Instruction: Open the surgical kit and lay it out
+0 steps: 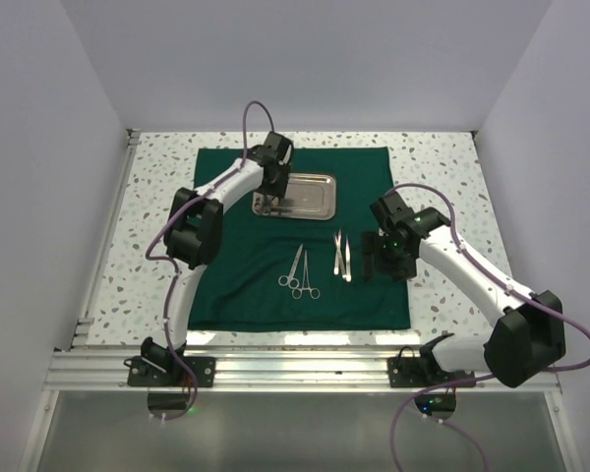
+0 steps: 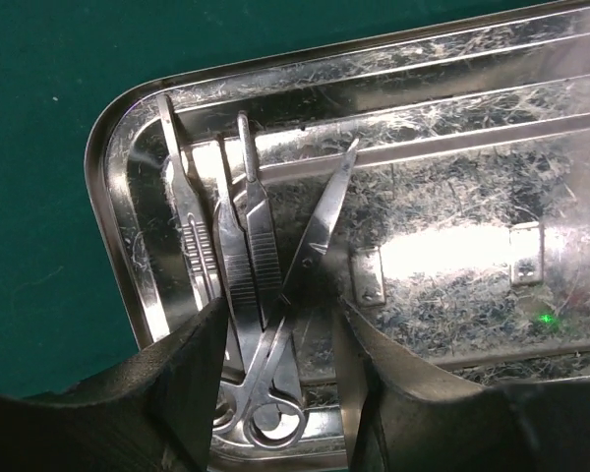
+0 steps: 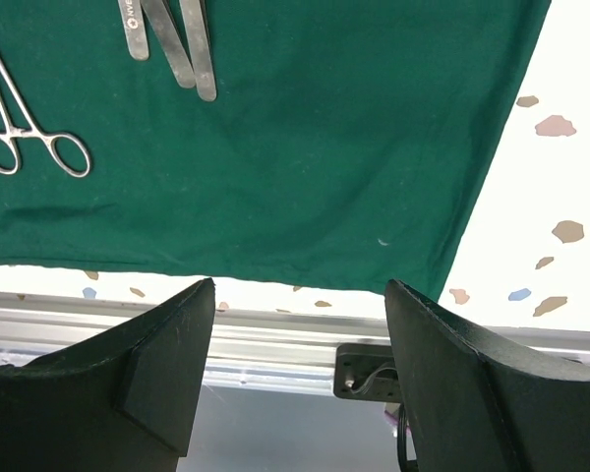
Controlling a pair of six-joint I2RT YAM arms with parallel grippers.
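Note:
The steel tray lies on the green cloth. In the left wrist view its left end holds scissors across several slim steel instruments. My left gripper is open over them, fingers either side of the scissors' lower part. On the cloth lie scissors, a clamp and several slim blades or handles. My right gripper stands open at the cloth's right, to the right of those instruments in the top view, with nothing between its fingers.
Speckled table surrounds the green cloth. The cloth's left and lower parts are mostly clear. A metal rail runs along the front edge.

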